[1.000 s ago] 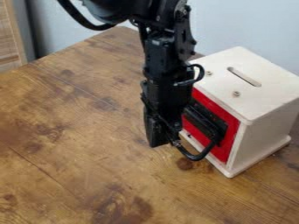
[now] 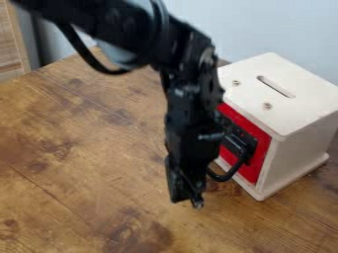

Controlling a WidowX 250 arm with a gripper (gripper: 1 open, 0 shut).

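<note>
My black gripper [image 2: 185, 193] points down just left of a pale wooden box [image 2: 284, 109], low over the brown table. Its fingertips are close together, and I see nothing between them. The box has a slot and screws on top and a red panel [image 2: 248, 188] on its near left face, partly hidden by the black arm and its cable.
The wooden table [image 2: 73, 173] is bare on the left and in front. A light wall stands behind, with a wooden panel [image 2: 11, 40] at the far left edge.
My gripper has moved down from beside the red panel toward the front of the table, sinking lower in the view. The box has not visibly moved.
</note>
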